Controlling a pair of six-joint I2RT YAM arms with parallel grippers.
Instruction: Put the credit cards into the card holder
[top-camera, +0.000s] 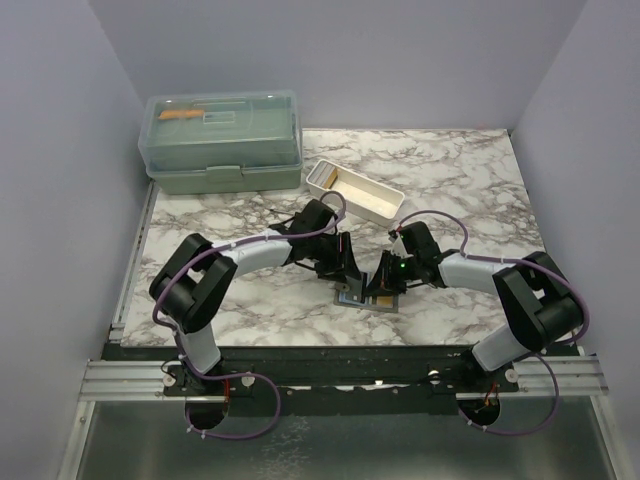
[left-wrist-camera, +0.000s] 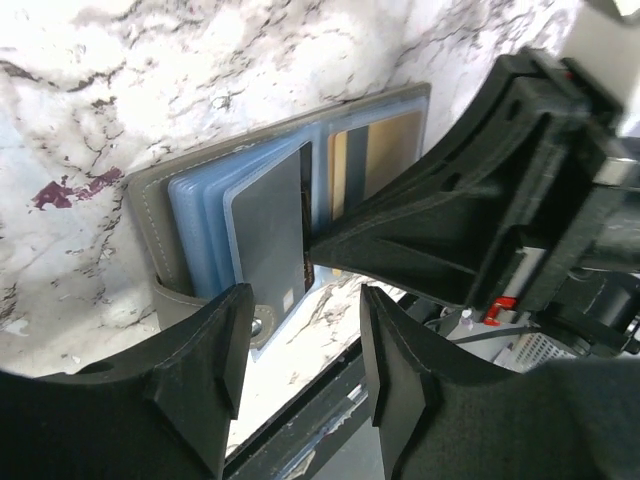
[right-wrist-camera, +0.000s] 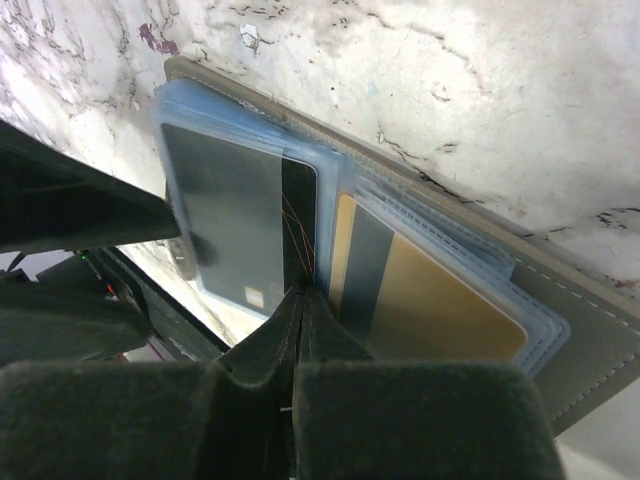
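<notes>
The open card holder lies near the front of the table, with clear bluish sleeves inside a grey-brown cover. In the left wrist view a grey card sits in or on one sleeve, its far edge slightly raised; how deep it is in cannot be told. A gold card with a dark stripe lies in the neighbouring sleeve. My left gripper is open over the grey card's near end, fingers apart. At the grey card's dark-striped edge, my right gripper is shut, its tips against the sleeve; nothing shows between them.
Behind the holder stands a white tray with a gold-brown card at its left end. A green lidded box fills the back left. Free marble tabletop spreads left and right of the holder.
</notes>
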